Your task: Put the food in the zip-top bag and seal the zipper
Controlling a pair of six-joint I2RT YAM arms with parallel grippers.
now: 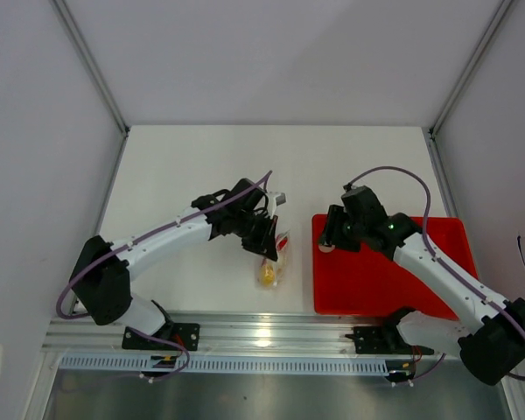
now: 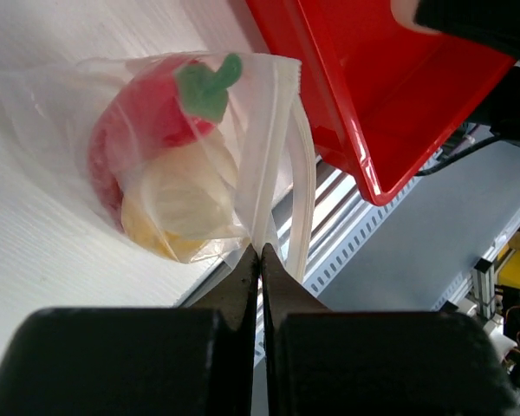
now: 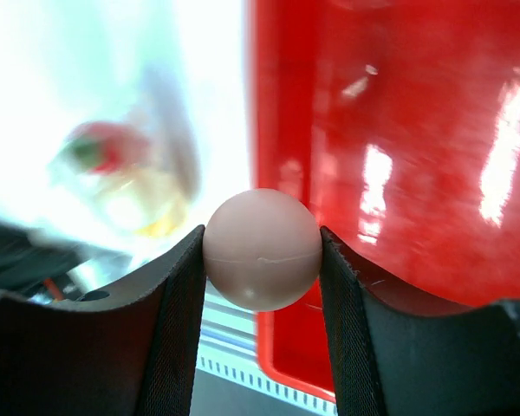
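A clear zip top bag (image 2: 169,165) hangs from my left gripper, whose shut fingertips pinch the edge of its mouth. Inside the bag are a red food piece with a green leaf (image 2: 152,113) and pale and yellow pieces (image 2: 178,208). From above, the bag (image 1: 274,262) shows below the left gripper (image 1: 264,255). My right gripper is shut on a round, pale pinkish-brown food piece (image 3: 262,251), gripped from both sides. In the top view this food piece (image 1: 326,248) is over the left edge of the red tray, to the right of the bag.
The red tray (image 1: 394,289) takes up the right side of the table; the part of it in the right wrist view looks empty. White tabletop (image 1: 184,157) lies clear at the back and left. A metal rail (image 1: 262,328) runs along the front edge.
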